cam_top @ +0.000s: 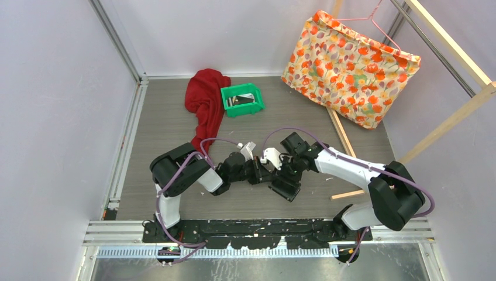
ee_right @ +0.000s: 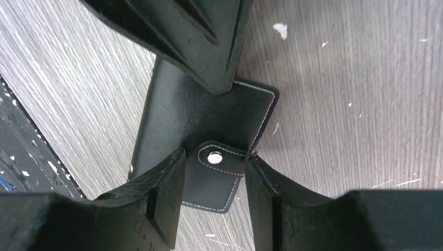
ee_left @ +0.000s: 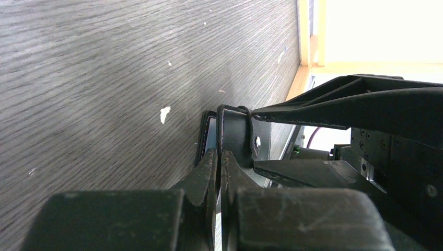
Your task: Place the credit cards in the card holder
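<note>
A black leather card holder [ee_right: 193, 112] with pale stitching lies on the table, its snap strap [ee_right: 214, 157] closed over one edge. My left gripper is shut on the holder's near edge in the left wrist view. A pale blue-grey surface [ee_left: 211, 133] shows inside the holder there; whether it is a card I cannot tell. In the right wrist view my right gripper stands open, one fingertip on each side of the snap strap. From above, both grippers hide part of the holder. No loose credit card is distinguishable.
A green basket [cam_top: 231, 91] at the back holds dark and light items. Beside it lies a red cloth [cam_top: 206, 99]. Flowered fabric [cam_top: 351, 67] hangs on a wooden frame [cam_top: 344, 137] at the right. Bare table lies between the arms and the basket.
</note>
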